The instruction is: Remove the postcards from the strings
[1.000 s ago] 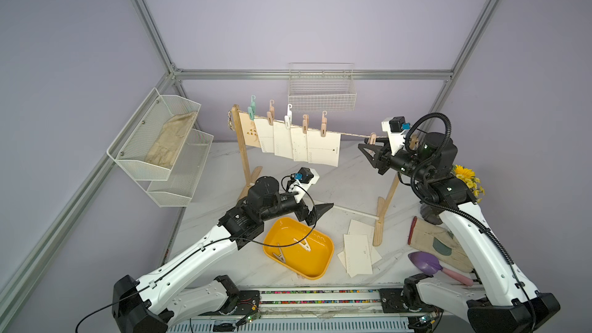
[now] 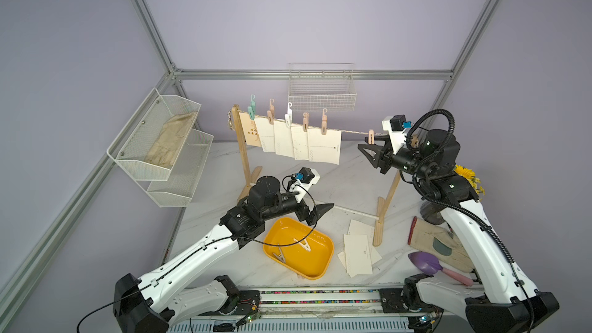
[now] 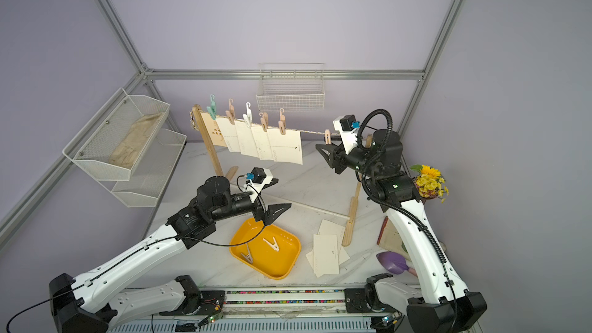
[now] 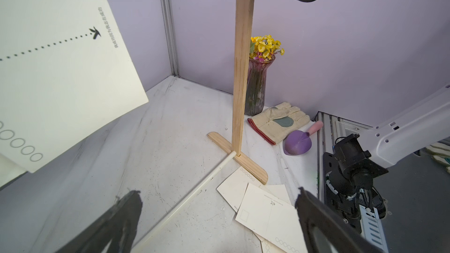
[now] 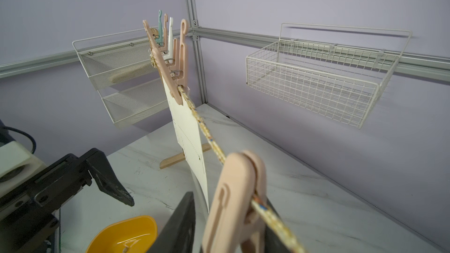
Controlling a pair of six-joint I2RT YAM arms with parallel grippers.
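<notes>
Several cream postcards (image 2: 323,146) hang from the string (image 2: 354,131), held by clothespins, three of them pink (image 2: 324,122). Farther right on the same string, with no card under it, sits a lone pink clothespin (image 5: 233,192). My right gripper is around this clothespin, fingers part open, with a narrow gap showing beside the left finger (image 5: 185,220). Down by the yellow tray, my left gripper (image 3: 284,193) is open and empty; in the left wrist view, the nearest hanging postcard (image 4: 65,65) is beyond its fingers.
The yellow tray (image 2: 328,251) holds loose clothespins. Loose postcards (image 2: 357,254) lie on the table by the right wooden post (image 2: 385,209). Gloves (image 4: 281,118), a purple scoop (image 4: 297,142) and a flower vase (image 4: 256,86) stand at the right.
The lone pink clothespin leaned to the side about a second ago and is more upright now. My right gripper has shifted slightly around it. The left arm looks still.
</notes>
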